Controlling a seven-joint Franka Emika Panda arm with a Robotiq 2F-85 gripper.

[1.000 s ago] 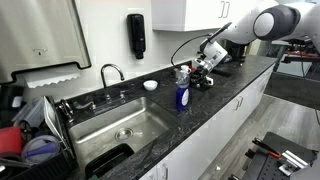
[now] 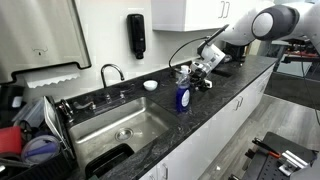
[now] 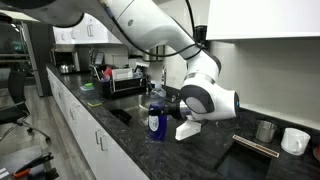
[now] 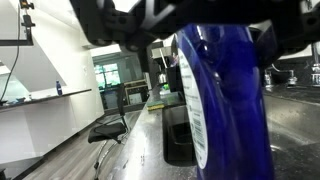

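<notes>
A blue bottle (image 2: 183, 98) with a white label stands upright on the dark countertop, to the right of the sink. In the second exterior view, the bottle (image 3: 157, 124) is at the counter's front side, with my gripper (image 3: 171, 108) close beside its upper part. From the wrist, the bottle (image 4: 232, 115) fills the middle of the view, near the camera. My gripper is open, its blurred dark fingers (image 4: 98, 28) to either side of the bottle. Whether either finger touches it I cannot tell.
The sink (image 2: 122, 128) lies beyond the bottle, with a faucet (image 2: 112, 75) behind it. A white bowl (image 2: 150, 85) sits near the wall. A metal cup (image 3: 265, 131), a white container (image 3: 295, 141) and a black tray (image 3: 243, 162) occupy the counter's other end.
</notes>
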